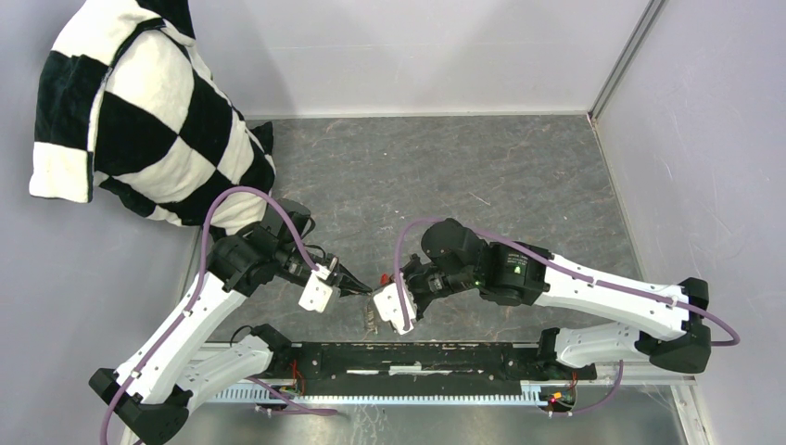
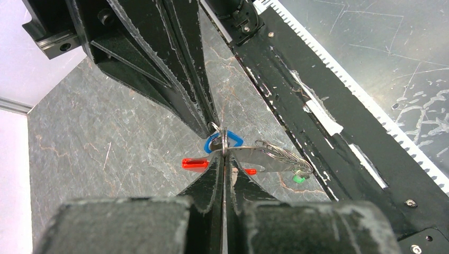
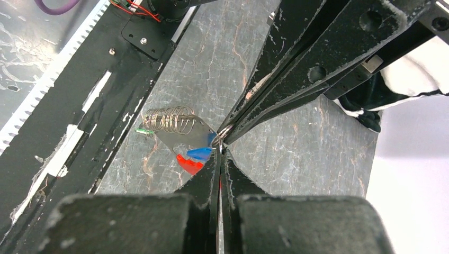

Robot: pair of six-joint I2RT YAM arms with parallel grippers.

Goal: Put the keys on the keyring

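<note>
My left gripper and my right gripper meet tip to tip near the front of the floor, both shut. A thin wire keyring stands up from the left fingertips, and a curl of wire runs across to the right fingertips. In the right wrist view the wire ring likewise sits between both sets of tips. Below hang a blue-headed key and a red-headed key. Which keys are threaded on the ring cannot be told; fingers cover part of it.
Beside the keys is a flat metal piece with a wire coil and a small green bit. The black rail runs along the front edge. A checkered cushion fills the back left; the floor behind is clear.
</note>
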